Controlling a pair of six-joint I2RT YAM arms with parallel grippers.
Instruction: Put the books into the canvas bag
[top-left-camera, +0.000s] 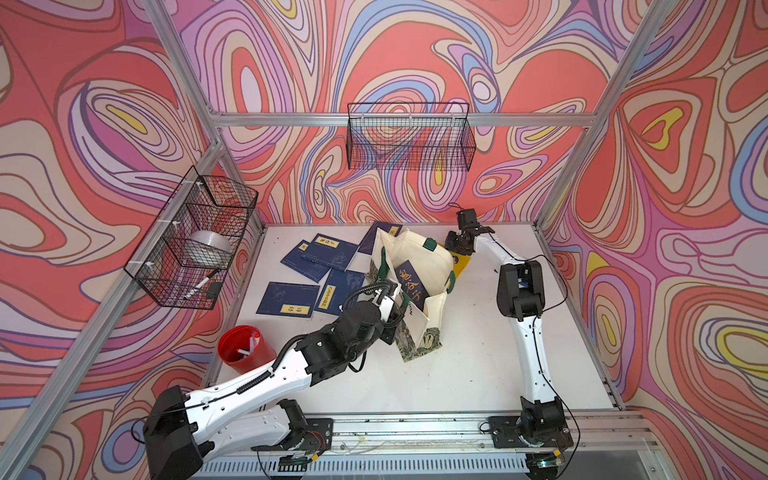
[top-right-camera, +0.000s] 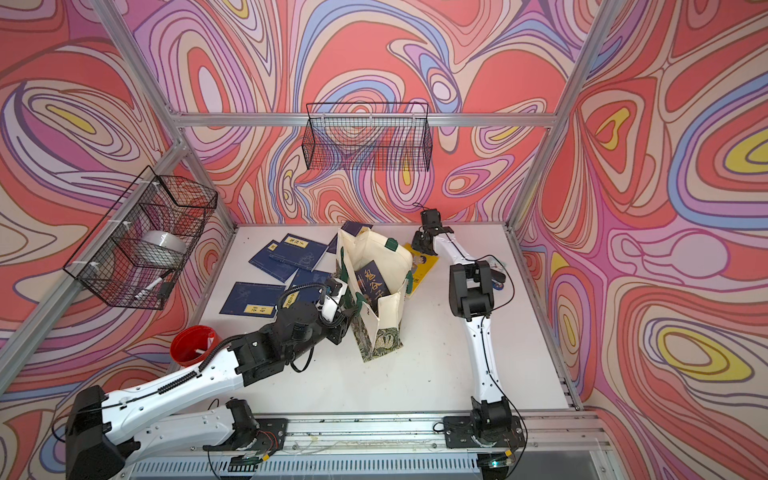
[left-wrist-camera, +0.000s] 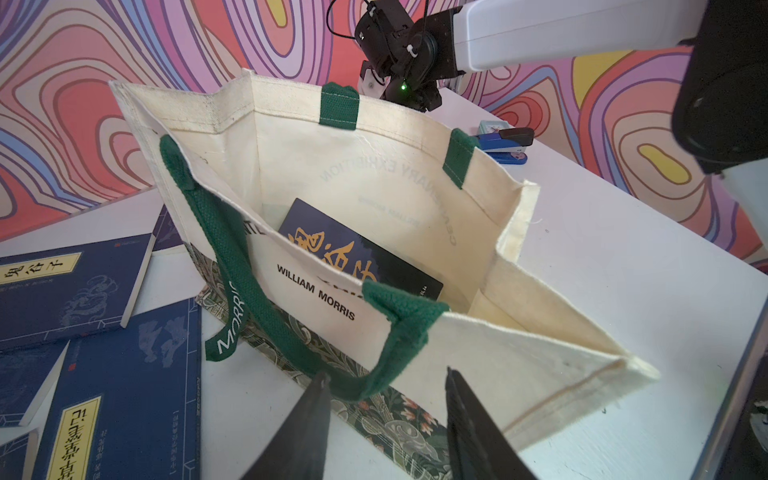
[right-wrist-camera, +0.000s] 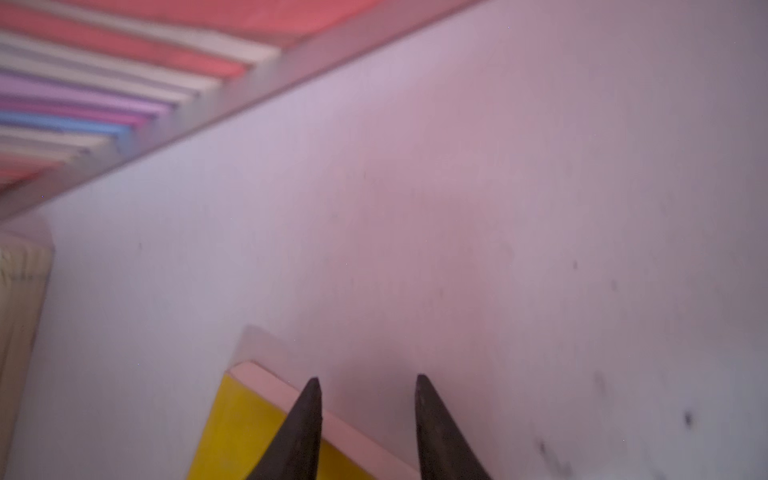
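The canvas bag (top-left-camera: 436, 264) stands open mid-table, a dark blue book (left-wrist-camera: 360, 256) inside. My left gripper is at the bag's near left side, fingers apart below a green handle, nothing clearly between them. My right gripper is low at the back beside a yellow book (right-wrist-camera: 240, 408); whether it grips the book is unclear in the blurred wrist view. Several navy books (top-left-camera: 284, 297) lie left of the bag.
A red bucket (top-left-camera: 236, 344) sits at the front left. Wire baskets (top-left-camera: 412, 140) hang at back and left. A blue stapler lies at right. The front right table is clear.
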